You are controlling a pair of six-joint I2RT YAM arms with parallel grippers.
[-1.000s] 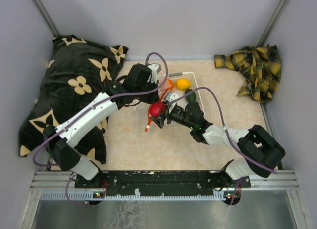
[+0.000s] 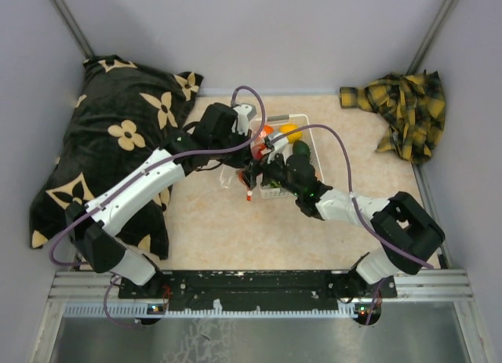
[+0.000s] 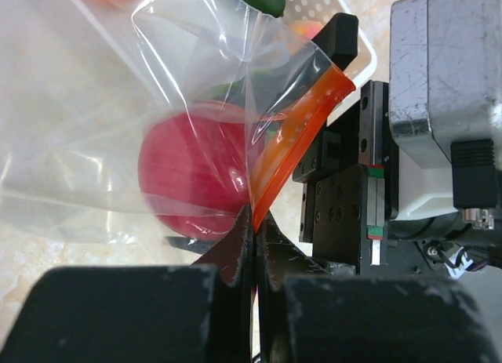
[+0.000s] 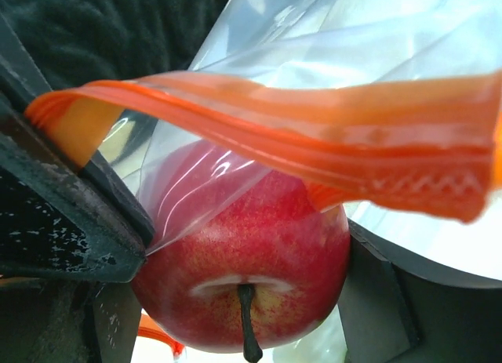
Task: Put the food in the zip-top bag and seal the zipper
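The clear zip top bag has an orange zipper strip along its mouth. My left gripper is shut on the bag at the zipper edge. A red apple, stem towards the camera, sits at the bag's mouth in the right wrist view; clear film covers its far part. My right gripper is open around it, one finger at each side. In the left wrist view the apple shows through the film. Both grippers crowd together in the top view, hiding most of the apple.
Behind the grippers stands a white basket holding a yellow-orange fruit, a dark green avocado and other food. A dark flowered cushion lies left, a checkered cloth at the back right. The front table is clear.
The right gripper has shifted slightly towards the back. The apple, plain to see a second ago, is now mostly hidden from above. The left arm has barely moved.
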